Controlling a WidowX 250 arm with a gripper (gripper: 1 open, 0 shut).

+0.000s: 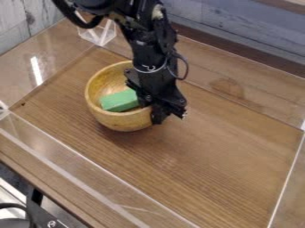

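A tan bowl [105, 86] sits left of centre on the wooden table, holding a green block [118, 101], which is partly hidden by the arm. The black gripper [149, 105] is lowered at the bowl's right side, over and partly inside it. Its fingertips are dark and bunched there, so I cannot make out what is between them.
A clear plastic container [94, 29] stands at the back left. The right and front parts of the table [215, 160] are bare. Raised walls border the back.
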